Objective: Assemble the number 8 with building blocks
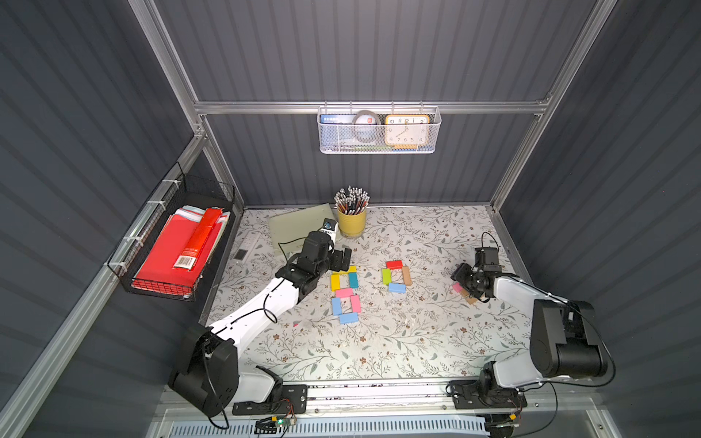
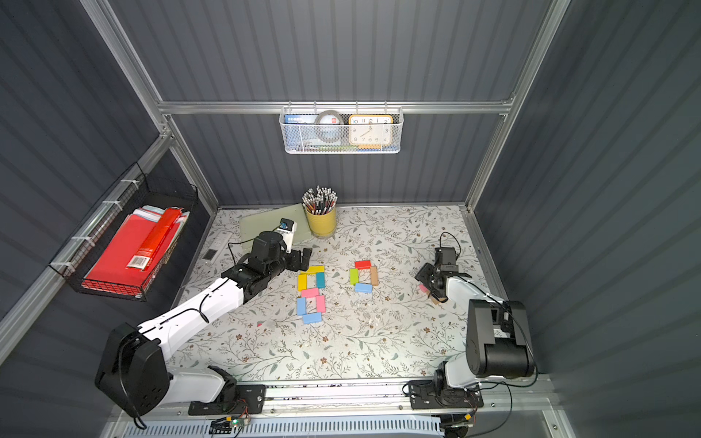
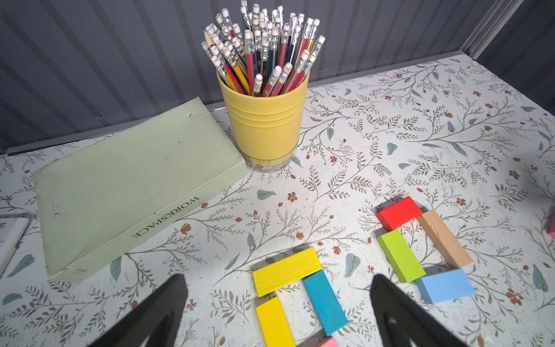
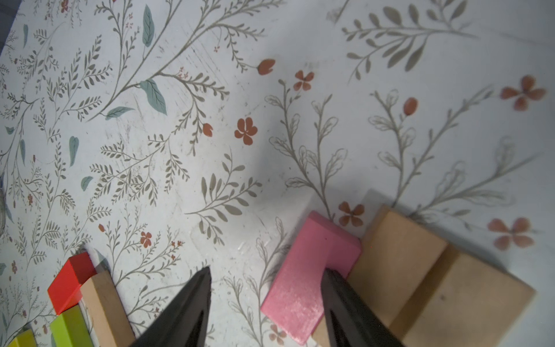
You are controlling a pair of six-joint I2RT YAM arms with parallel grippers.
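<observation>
On the table's left, several blocks form a closed figure of two stacked loops: a yellow top block [image 3: 287,271], yellow and teal [image 3: 325,302] sides, a pink middle block [image 1: 344,292], and blue and pink sides over a blue bottom block [image 1: 349,318]. To its right, a red block [image 3: 399,213], green block [image 3: 401,256], tan block [image 3: 444,237] and blue block [image 3: 445,286] form one loop. My left gripper [image 1: 341,260] hovers open and empty above the first figure. At right, my right gripper has its fingers apart; the right fingertip overlaps a pink block [image 4: 309,277] in view.
Two tan blocks [image 4: 399,260] lie against the pink block on its right. A yellow pencil cup [image 3: 263,124] and a green WORKSPACE box [image 3: 138,185] stand at the back left. Bare table lies between the single loop and the right arm.
</observation>
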